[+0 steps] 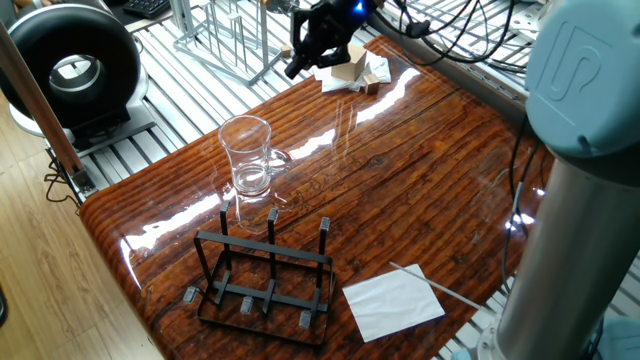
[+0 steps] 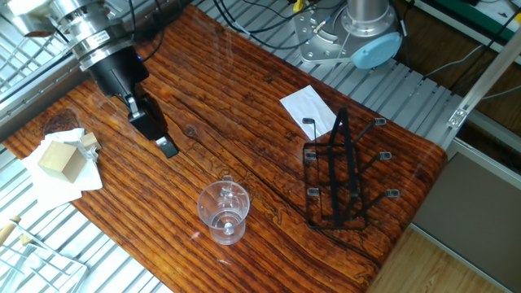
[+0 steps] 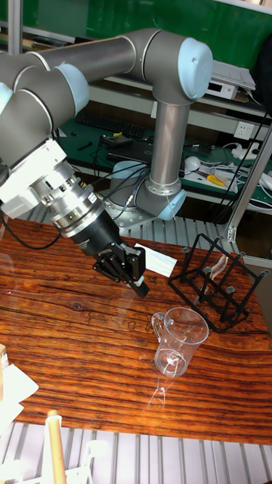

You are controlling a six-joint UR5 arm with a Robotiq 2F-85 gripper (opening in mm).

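A clear glass mug (image 1: 249,160) stands upright on the wooden table, its handle toward the robot base side in the third exterior view. The black wire rack (image 2: 338,175) sits near one end of the table, empty of cups. My black gripper (image 2: 160,138) hangs above the table, apart from the mug (image 2: 224,210) and pointing down at a slant. In the third exterior view the gripper (image 3: 137,282) is up and to the left of the mug (image 3: 180,342). The gap between its fingers does not show clearly, and nothing is seen held.
A white sheet (image 1: 394,302) lies flat beside the rack. Wooden blocks (image 2: 63,161) rest on white paper at the far table edge. The robot base (image 2: 358,32) stands beyond the table's other side. Bare tabletop surrounds the mug.
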